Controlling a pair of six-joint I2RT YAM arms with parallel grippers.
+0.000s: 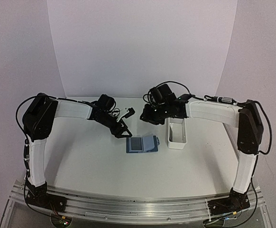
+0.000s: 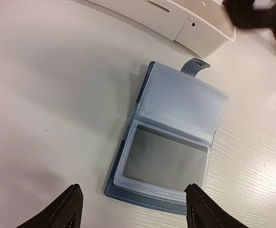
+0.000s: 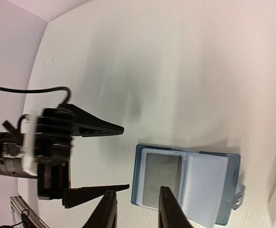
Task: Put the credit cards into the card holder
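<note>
The blue card holder (image 1: 142, 144) lies open on the table. Its clear sleeves (image 2: 183, 100) fold back to one side, and a grey panel (image 2: 164, 156) shows under the sleeve on the other side. My left gripper stands open near one end of the holder, nothing between its fingers; the right wrist view shows its two spread fingers (image 3: 97, 128) as well. Above and behind the holder, clear of it, hangs my right gripper, partly open and empty. I cannot make out any loose credit card.
A white box (image 1: 177, 133) stands just right of the holder, partly beneath the right arm; I cannot make out its contents. Bare white table (image 1: 105, 171) lies in front of the holder and to its left.
</note>
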